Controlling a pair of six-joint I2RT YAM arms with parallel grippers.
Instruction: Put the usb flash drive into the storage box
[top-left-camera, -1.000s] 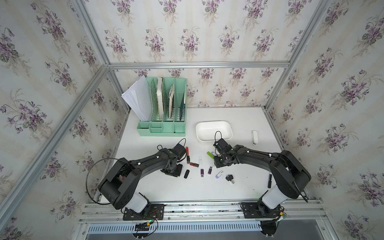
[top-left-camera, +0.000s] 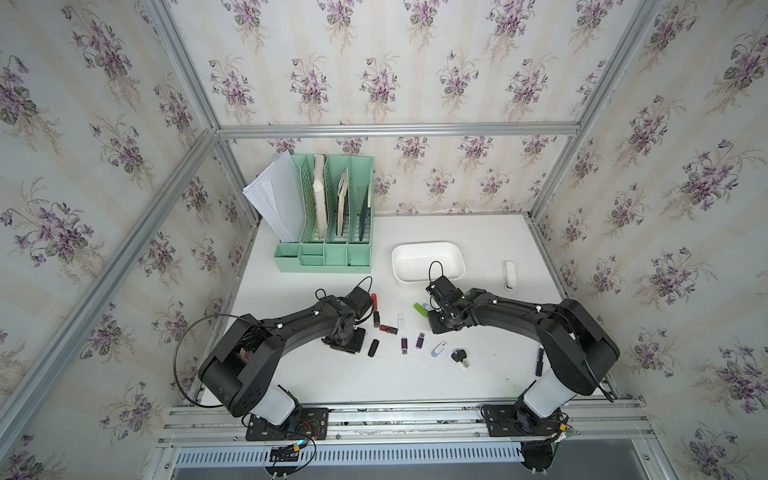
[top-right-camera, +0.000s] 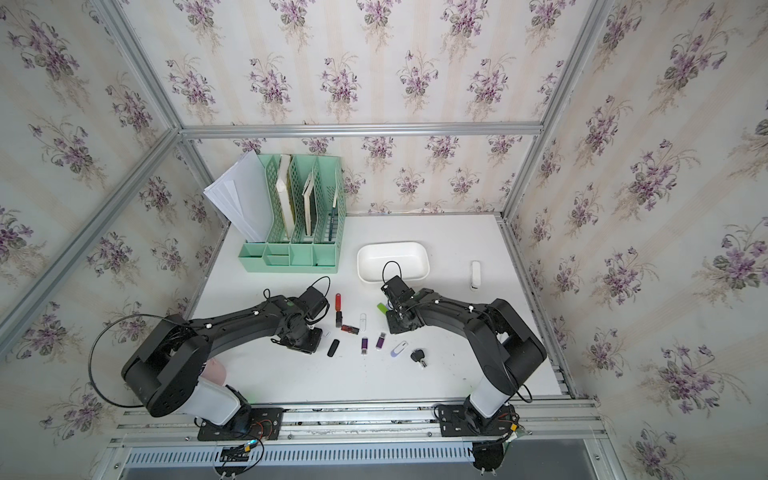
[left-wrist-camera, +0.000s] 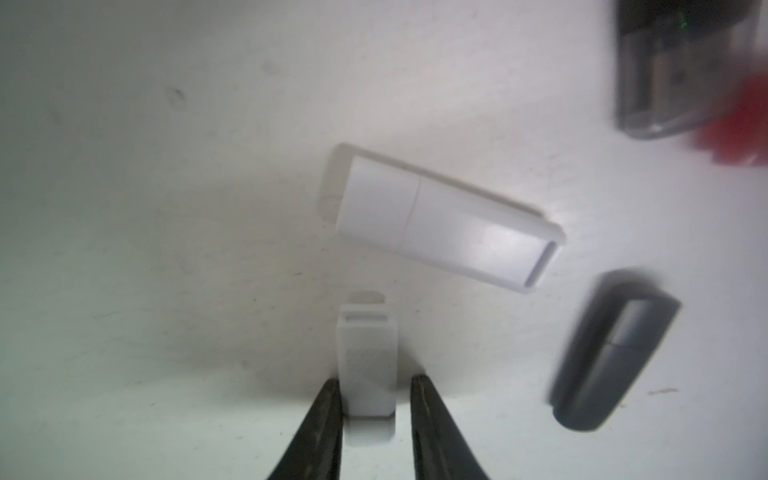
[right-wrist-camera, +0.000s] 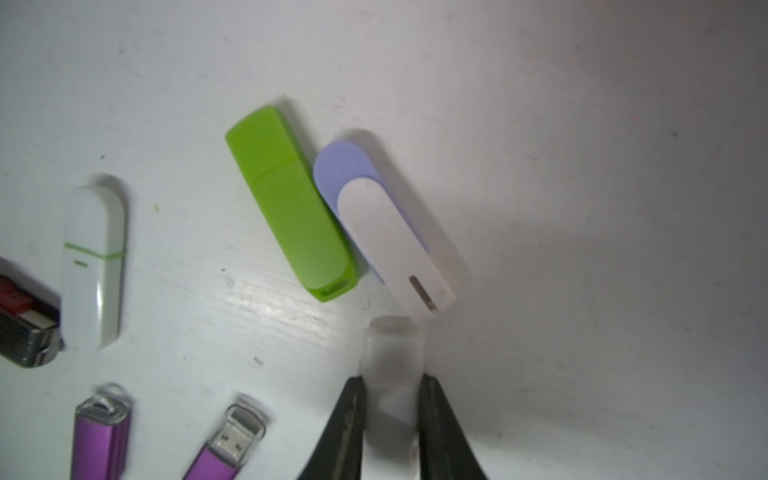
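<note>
In the left wrist view, a white flash drive lies between the fingers of my left gripper. The left finger touches it, while a narrow gap shows beside the right one, so a firm hold cannot be told. My right gripper is shut on a pale translucent flash drive, a finger against each side. Its far end is close to a lilac and white drive, with a green drive alongside. Both grippers are low over the table. Behind them stand an empty white open box and a green organizer.
Another white drive and a dark grey drive lie near my left gripper. Purple drives and a black one are at the front middle. A white object lies at the right; table around it is clear.
</note>
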